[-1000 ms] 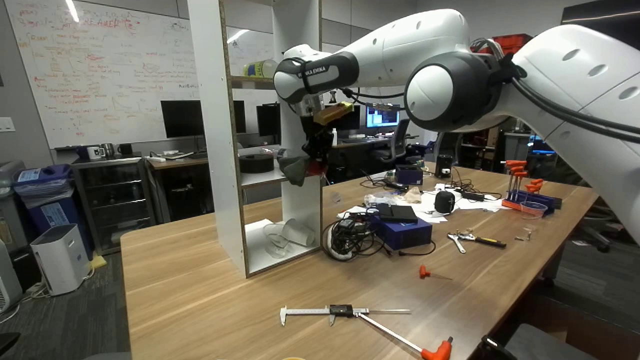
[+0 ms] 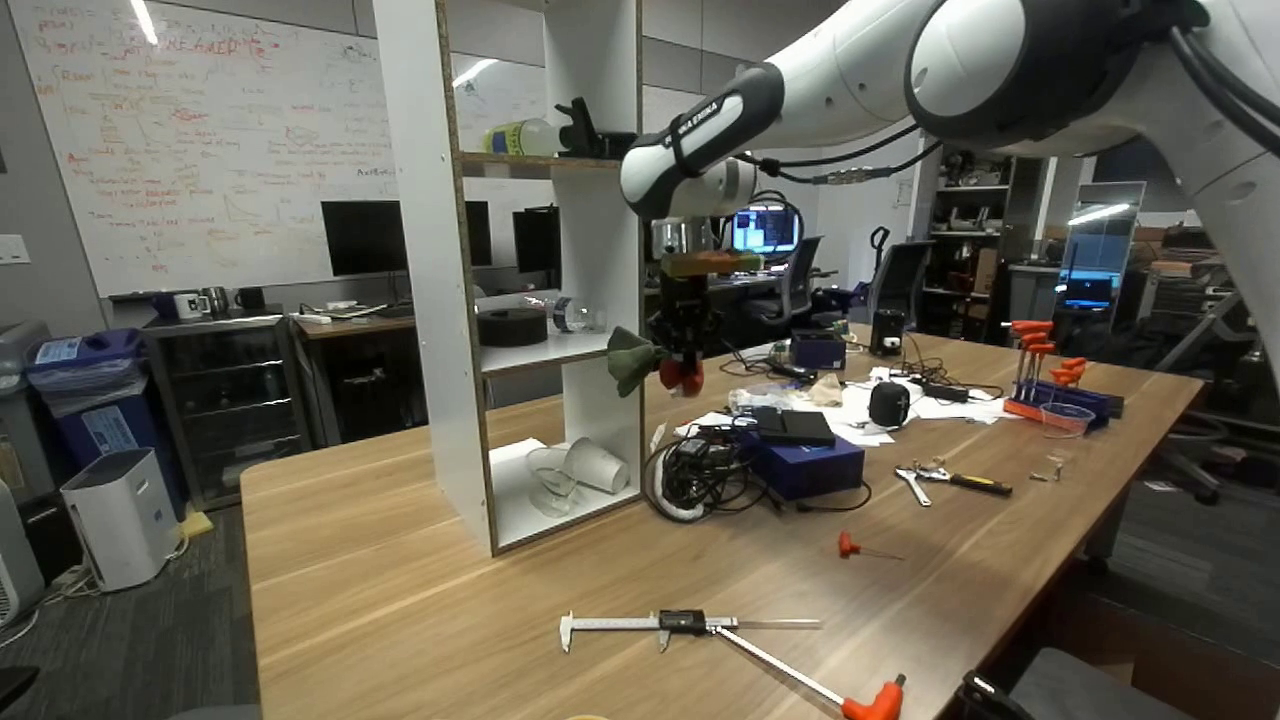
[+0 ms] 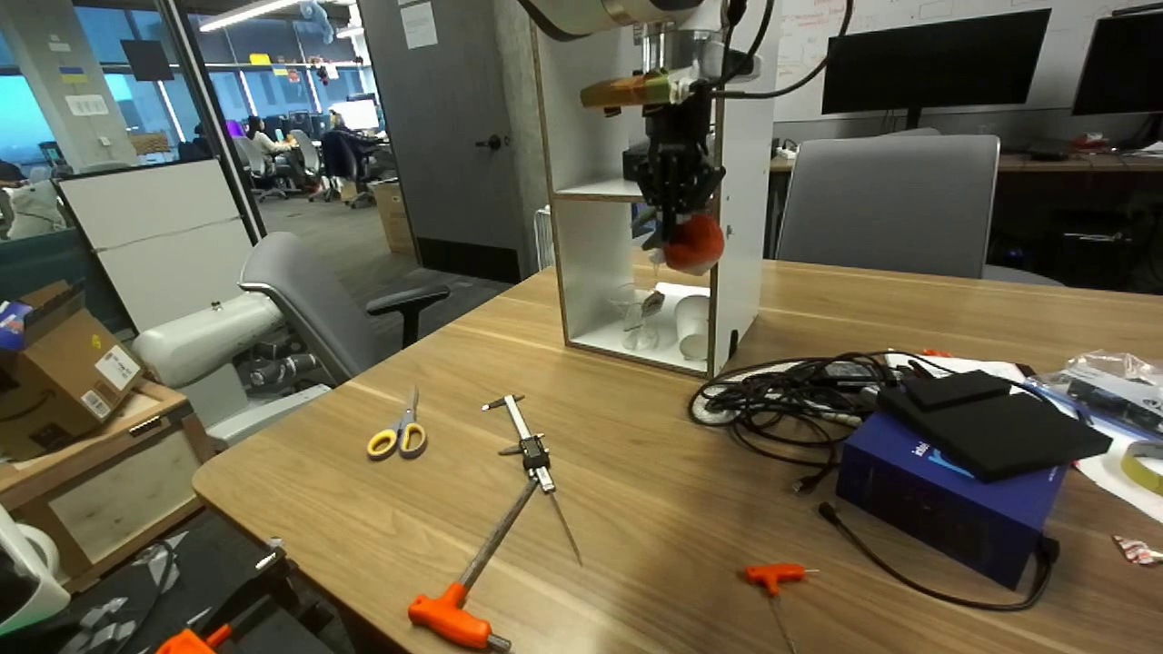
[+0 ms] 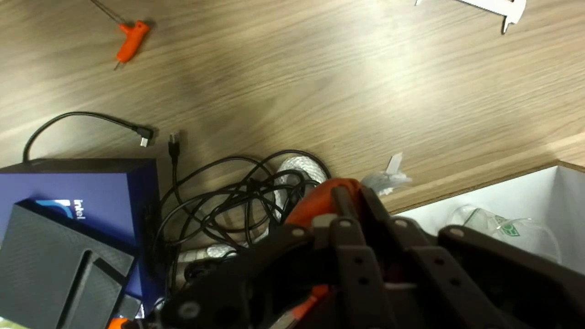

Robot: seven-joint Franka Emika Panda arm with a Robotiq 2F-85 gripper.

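My gripper is shut on a red and green item, its fingers close together. In exterior view 1, the item's green, cone-like part points toward the shelf, with its red part beneath the fingers. Exterior view 2 shows a rounded red part at the fingertips; the wrist view shows red beside them. The item's full shape is hidden. It hangs above the table, near the right side of the white shelf.
The shelf's bottom compartment holds a white cup and a clear cup. Tangled black cables and a blue box lie beside it. Calipers, scissors and red-handled tools are spread on the table.
In exterior view 1, my gripper has moved right, away from the shelf opening, carrying the red and green item. The arm has changed pose; the tabletop objects look unmoved.
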